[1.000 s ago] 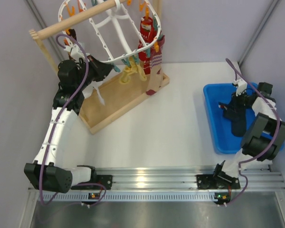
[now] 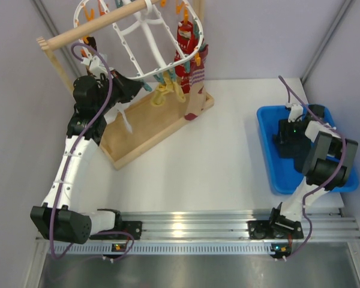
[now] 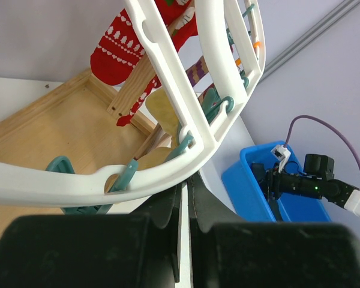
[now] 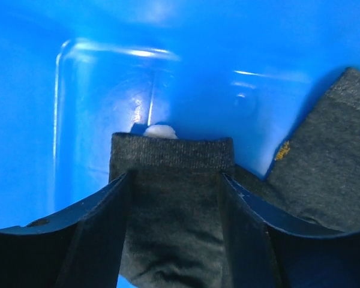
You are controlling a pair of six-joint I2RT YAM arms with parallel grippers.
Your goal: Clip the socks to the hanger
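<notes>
The round white hanger (image 2: 132, 57) hangs from a wooden bar at upper left. Red patterned socks (image 2: 186, 45), a striped sock (image 2: 196, 75) and yellow socks (image 2: 168, 90) hang from its clips. My left gripper is shut on the hanger's rim, close to a teal clip (image 3: 125, 175). Inside the blue bin at right lies a dark grey sock (image 4: 174, 210), its cuff edge facing the bin wall. Over it stands my right gripper, open, a finger by each side of the cuff. Contact with the cloth is hard to judge.
The blue bin (image 2: 267, 159) has another dark sock (image 4: 330, 150) beside this one and a small white bit (image 4: 160, 131) near the cuff. A wooden stand base (image 2: 135, 157) lies below the hanger. The white table (image 2: 222, 150) between is clear.
Over the last second my right arm has shifted a little left and down within the bin. The left arm and the hanger have stayed still.
</notes>
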